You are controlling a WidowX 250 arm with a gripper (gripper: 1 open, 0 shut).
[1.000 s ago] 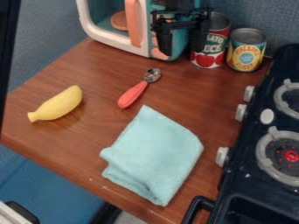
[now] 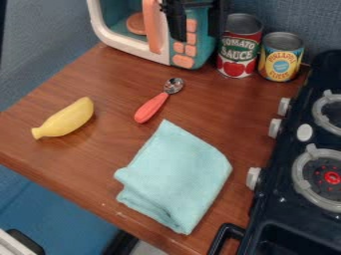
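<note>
My black gripper [image 2: 177, 14] is at the top of the view, in front of the toy microwave [image 2: 120, 25], near its pink handle; it is largely cut off by the frame's edge, and its fingers are hard to make out. Inside the microwave is a round pink piece. A tomato sauce can [image 2: 237, 52] and a yellow-labelled can [image 2: 280, 63] stand to the right of the microwave. A red-handled scoop [image 2: 151, 108] lies on the wooden counter [image 2: 94, 169] below it.
A yellow banana [image 2: 64, 119] lies on the left of the counter, a folded pale blue cloth [image 2: 173, 174] at the front middle. A black toy stove [image 2: 306, 169] fills the right side. The counter's left edge drops to a blue surface.
My gripper has moved up and left, away from the tomato can, so that more of that can and of the microwave's front shows. The objects on the counter are unmoved.
</note>
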